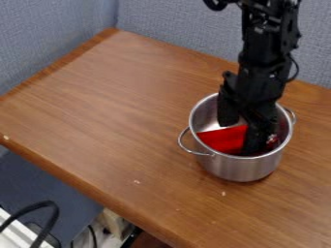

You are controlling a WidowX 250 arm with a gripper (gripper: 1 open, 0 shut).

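A steel pot (237, 170) with two wire handles stands on the right of the wooden table. Inside it lies a red object (220, 138). My black gripper (249, 124) reaches down into the pot over the red object, its fingers apart. The lower finger hides part of the red object's right end, and I cannot tell whether it touches it.
The wooden table (104, 107) is clear to the left and in front of the pot. Grey padded walls stand behind. Cables and a dark floor area lie off the lower left edge.
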